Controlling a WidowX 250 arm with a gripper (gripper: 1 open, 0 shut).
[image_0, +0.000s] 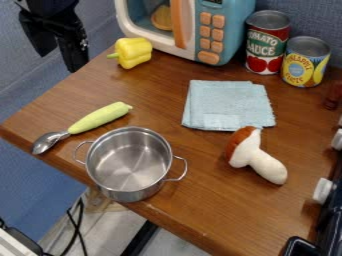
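The black gripper (60, 40) hangs at the upper left, off the table's edge, dark and partly cut by the frame; its fingers' state is hard to make out. To its right lies a yellow pepper (132, 52). A steel pot (128, 165) sits near the front edge, with a spoon with a light green handle (50, 139) to its left. A folded light blue cloth (227, 103) lies in the middle, and a white and brown mushroom-like toy (261, 163) lies below it.
A toy microwave (187, 25) stands at the back, beside a tomato sauce can (266, 45) and a yellow can (305, 64). Black appliance parts line the right edge. The wooden table (187, 210) has bare space at its front right.
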